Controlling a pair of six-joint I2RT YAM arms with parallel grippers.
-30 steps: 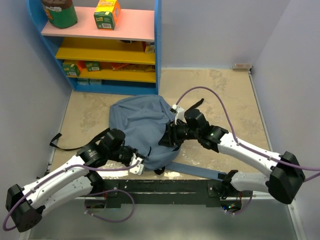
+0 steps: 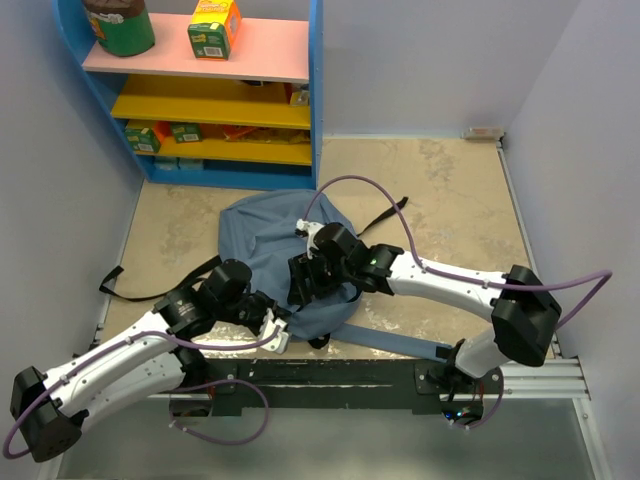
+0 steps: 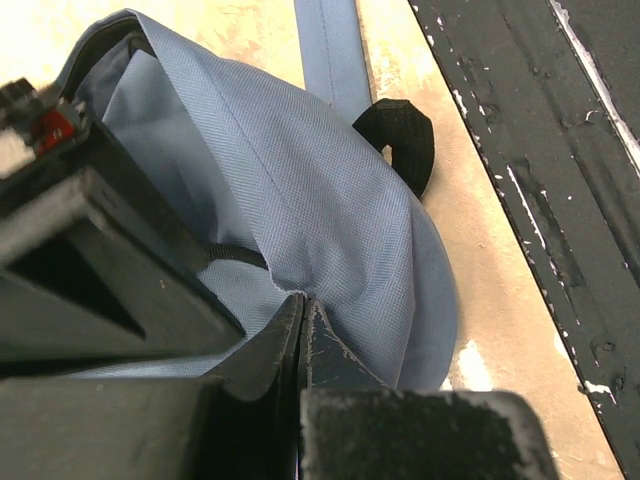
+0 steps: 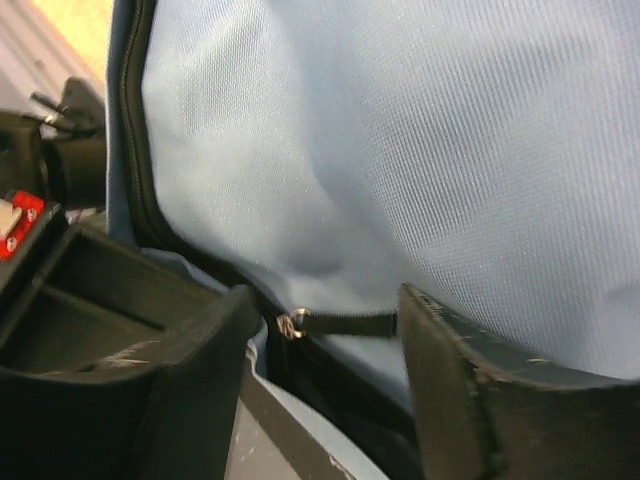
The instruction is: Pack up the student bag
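Note:
The blue-grey bag [image 2: 265, 235] lies on the floor, its strap and a black-edged opening showing in the left wrist view. My left gripper is shut, with a thin fold of the bag's cloth caught at its fingertips. Over the bag's near part, my right gripper [image 2: 298, 292] stands open. In the right wrist view a black zipper pull [image 4: 350, 325] with a gold-coloured end lies along the dark zipper [image 4: 142, 190], in the gap between the open fingers. Whether the pull touches either finger, I cannot tell.
A blue shelf unit [image 2: 317, 110] with pink and yellow boards holds boxes at the back left. Straps [image 2: 390, 341] spread out beside the bag. A dark rail [image 2: 330, 375] runs along the front. Bare floor [image 2: 450, 200] lies to the right.
My right gripper has travelled left and slightly toward the front across the bag, coming near the left gripper. The left arm has stayed in place.

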